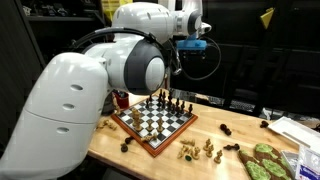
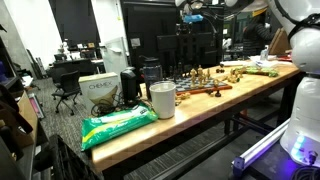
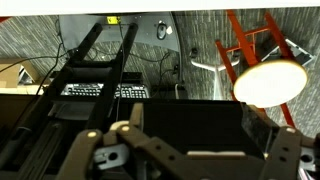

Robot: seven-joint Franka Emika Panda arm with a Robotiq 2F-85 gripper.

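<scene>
In the wrist view my gripper shows at the bottom edge. Its dark fingers stand apart, with no held object visible between them. High above the table, the wrist (image 1: 190, 42) in exterior view 1 is well clear of the chessboard (image 1: 153, 124). Dark pieces (image 1: 178, 106) line the board's far side, and several pale pieces (image 1: 150, 134) stand on its near part. More pale pieces (image 1: 208, 148) are on the table to the right of the board. The forearm hides part of the table's left side.
A green mat (image 1: 262, 164) and a white tray (image 1: 296, 133) lie at the table's right. Exterior view 2 has a green bag (image 2: 118, 125) and a white cup (image 2: 163, 100) near the table's end. Wood (image 1: 225, 122) with several loose chess pieces on it lies between board and tray. A round stool (image 3: 270, 84) appears below in the wrist view.
</scene>
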